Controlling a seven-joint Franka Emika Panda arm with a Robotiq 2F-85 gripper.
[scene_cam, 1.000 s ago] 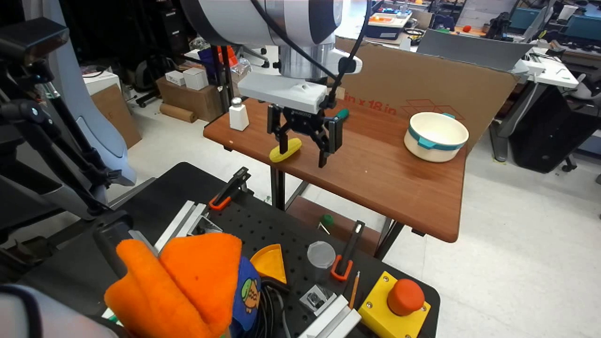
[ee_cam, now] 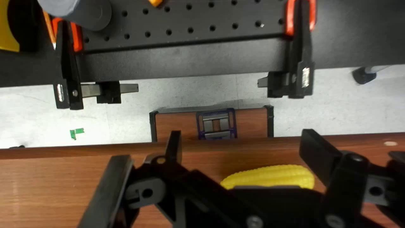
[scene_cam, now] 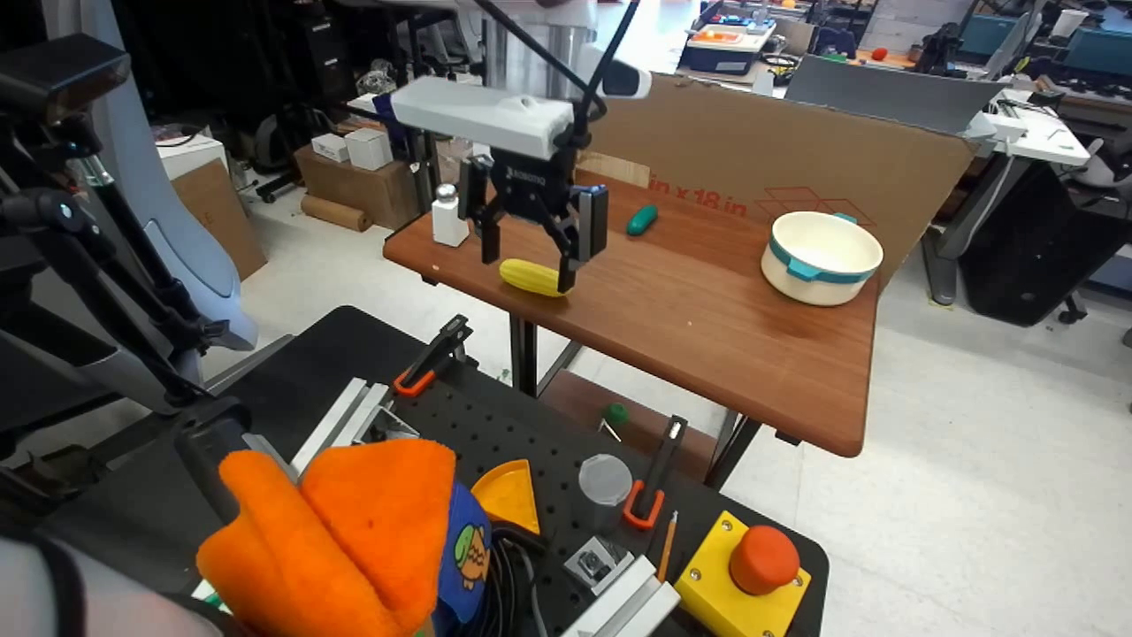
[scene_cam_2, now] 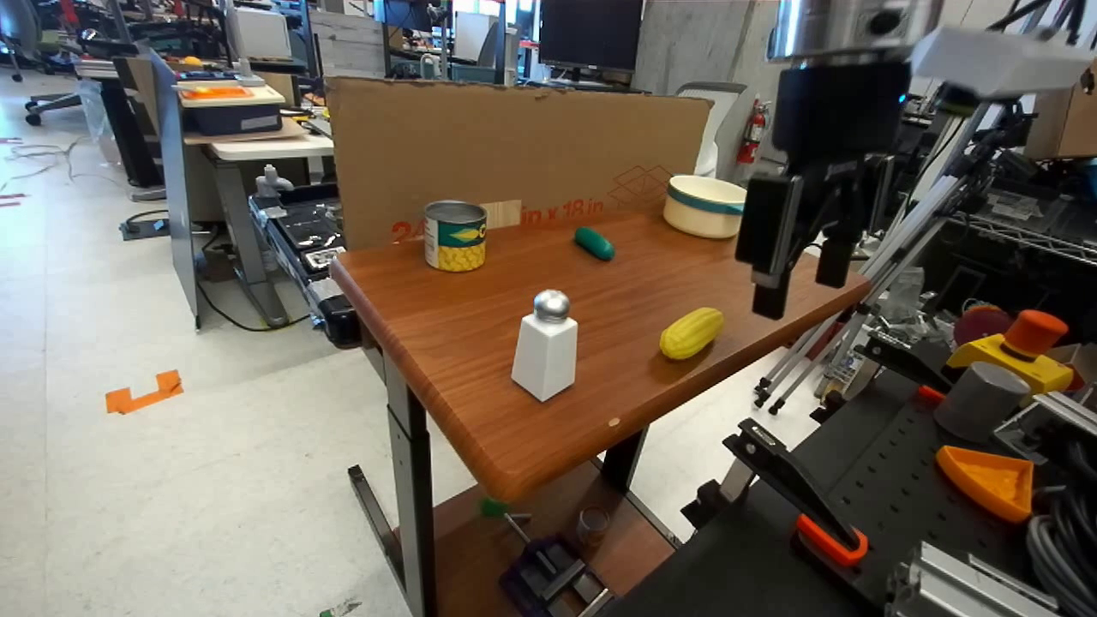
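Note:
A yellow corn cob lies on the brown wooden table near its front edge. My gripper is open above the table, fingers wide apart with nothing held. From exterior view 2, the gripper stands clear above the tabletop, to the right of the cob. In the wrist view the cob shows between the spread fingers of the gripper, closer to the right one; the gripper's body hides its lower side.
A white shaker stands at the table's near-left corner, with a corn can farther back. A green vegetable-like object and a cream pot are also on the table. Cardboard walls the back. Mid-table is mostly clear.
The arm has risen and shifted left in exterior view 1. The cob has turned: its right end pointed toward the back before and now points toward the front.

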